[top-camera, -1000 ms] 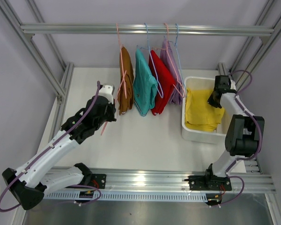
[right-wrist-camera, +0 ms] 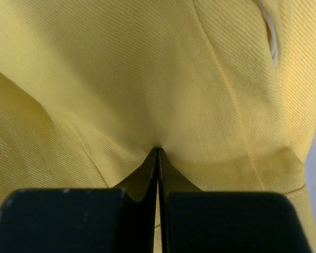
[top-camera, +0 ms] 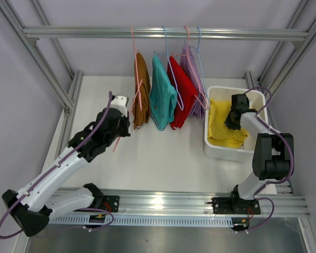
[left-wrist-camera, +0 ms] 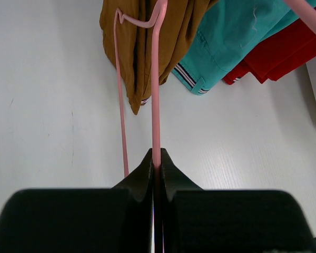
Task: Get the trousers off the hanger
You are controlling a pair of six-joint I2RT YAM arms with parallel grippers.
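My left gripper [top-camera: 125, 129] is shut on an empty pink hanger [left-wrist-camera: 156, 105], held left of the hanging garments. In the left wrist view the hanger runs up from between the fingers, with brown trousers [left-wrist-camera: 121, 58] behind it. My right gripper [top-camera: 231, 121] is shut inside the white bin [top-camera: 218, 152], its tips pressed to yellow trousers [top-camera: 224, 134]; cloth fills the right wrist view, and whether any is pinched between the fingers is hard to see.
Brown, teal [top-camera: 162, 97], red [top-camera: 181, 95] and purple [top-camera: 188, 63] garments hang from the rail [top-camera: 95, 32] on pink and blue hangers. The white floor in front of them is clear.
My right gripper has moved toward the front and a little left, onto the yellow trousers in the bin. The left arm and hanger have not visibly moved.
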